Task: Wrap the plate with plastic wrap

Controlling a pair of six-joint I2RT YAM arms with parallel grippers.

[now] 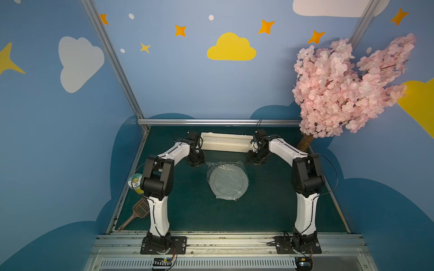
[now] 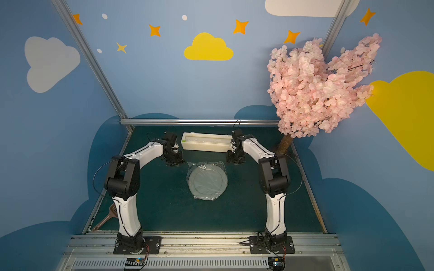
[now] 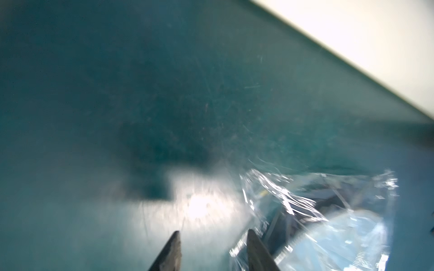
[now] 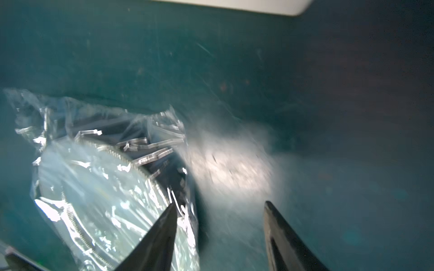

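Note:
A pale round plate (image 1: pixel 228 181) lies on the dark green table with clear plastic wrap (image 1: pixel 214 168) over it. Loose, crinkled film reaches past the plate's far rim, seen up close in the right wrist view as shiny wrap (image 4: pixel 153 124). My left gripper is open beyond the film's left corner, holding nothing. Open as well, my right gripper is above the film's right edge, with bare table between its fingers. How the wrap lies under the plate is hidden.
Behind the plate stands a long cream box (image 1: pixel 226 143) between the two wrists. A brown slotted scoop (image 1: pixel 140 208) and a round tub (image 1: pixel 135 181) lie at the left edge. The table's front is clear, and a pink blossom tree stands at the back right.

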